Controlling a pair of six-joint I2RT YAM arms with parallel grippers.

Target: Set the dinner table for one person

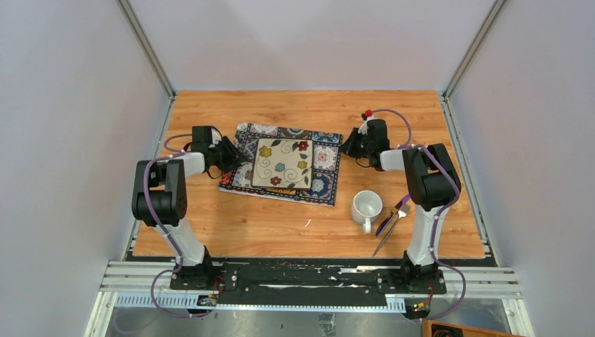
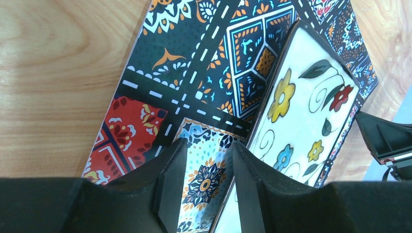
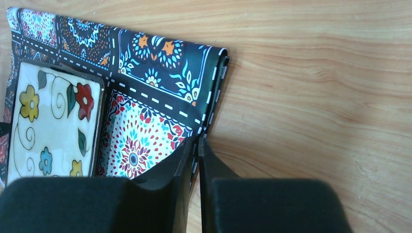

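A folded patterned cloth mat [image 1: 325, 158] lies slightly turned on the table. On it rests the square cream plate [image 1: 282, 163] with painted flowers, near the mat's middle. Over the mat's left part stands my left gripper [image 1: 237, 157]; its fingers [image 2: 170, 179] are parted, with only mat surface visible in the gap and the plate's edge by the right finger. My right gripper is at the mat's right folded edge, fingertips almost together. Whether they pinch the cloth cannot be told. A white mug [image 1: 366, 206], fork [image 1: 393, 229] and purple-handled knife [image 1: 386, 222] lie front right.
The wooden table [image 1: 203, 242] is bare along the back and at the front left and middle, apart from a small white mark [image 1: 308, 222]. Beside the cutlery, the right arm [image 1: 429, 191] stands close to the fork and knife.
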